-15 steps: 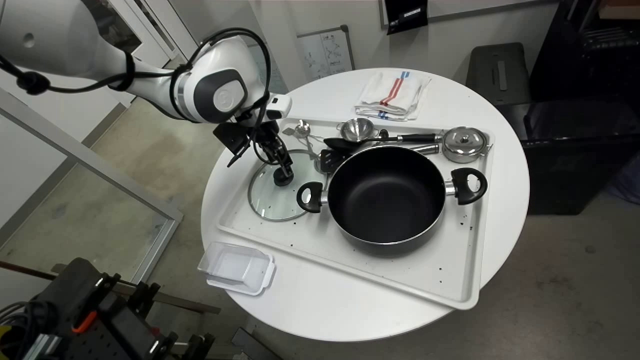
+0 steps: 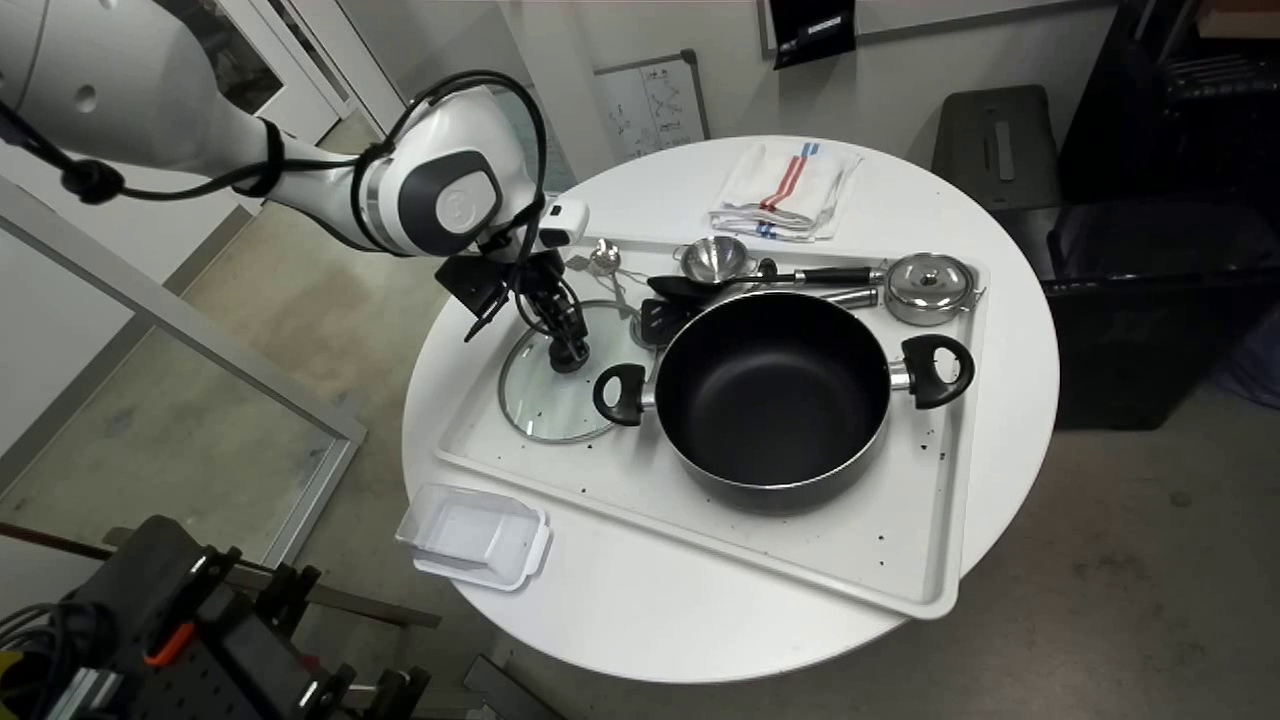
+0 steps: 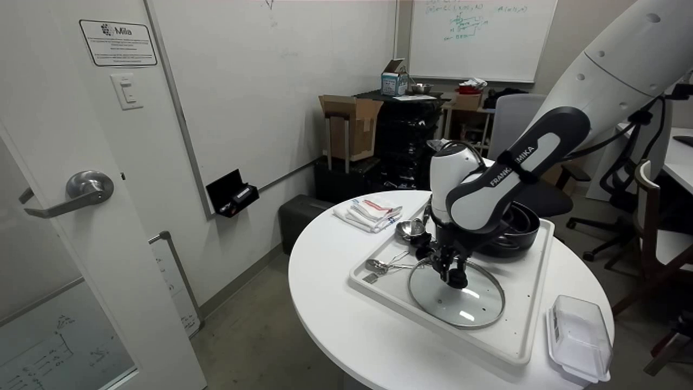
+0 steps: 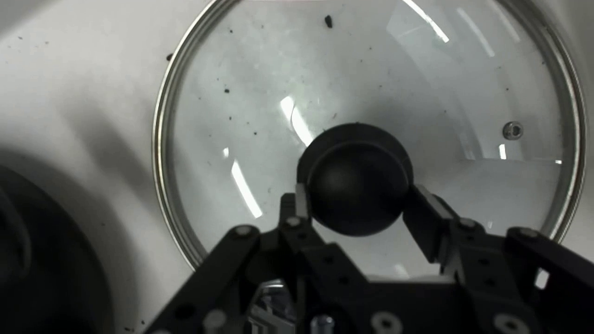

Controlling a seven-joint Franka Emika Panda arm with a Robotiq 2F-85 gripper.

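A round glass lid [image 4: 250, 72] with a metal rim and a black knob [image 4: 356, 178] lies on the white tray. My gripper is down at the lid, one finger on either side of the knob; whether both pads press on it cannot be told. In exterior view 1 the gripper [image 2: 569, 336] hides part of the knob, and the lid [image 2: 534, 390] looks flat on the tray. A large black pot [image 2: 780, 390], empty and uncovered, stands just right of the lid, its left handle close to the lid's rim.
On the tray [image 2: 720, 528], utensils [image 2: 678, 314], a small steel bowl [image 2: 715, 257] and a small lidded pot [image 2: 930, 286] lie along the back. A folded towel [image 2: 786, 192] rests behind them. A clear plastic box [image 2: 477, 535] sits at the table's front left.
My arm has come down slightly and a little to the right, lowering the gripper around the knob. The lid has shifted very slightly right. The pot has stayed put.
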